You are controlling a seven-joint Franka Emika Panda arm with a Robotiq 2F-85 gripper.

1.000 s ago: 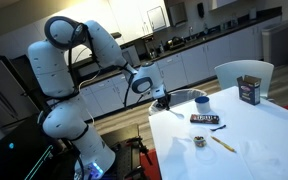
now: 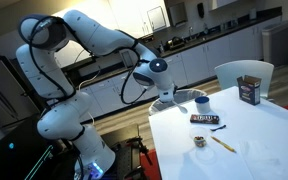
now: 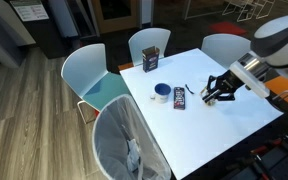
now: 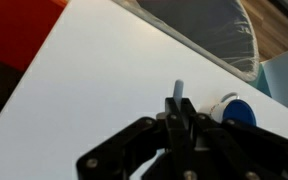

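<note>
My gripper is shut on a slim grey-blue stick point(image 4: 178, 90), whose rounded end sticks out past the fingers. What kind of thing it is cannot be made out. In exterior view 1 the gripper point(image 2: 167, 100) hangs above the left part of the white table, with the bin behind it. Exterior view 2 shows the gripper point(image 3: 212, 92) over the table's right side, partly covering the small things under it.
A clear-lined bin point(image 3: 124, 140) stands against the table's edge. On the table are a blue-and-white mug point(image 2: 202, 105), a dark oblong packet point(image 2: 203, 119), a small jar point(image 2: 199, 141), a yellow pencil point(image 2: 224, 145) and a dark box point(image 2: 249, 90). White chairs point(image 2: 246, 73) stand behind.
My arm has swung a little to the right and toward the table in exterior view 1. The things on the table have stayed put.
</note>
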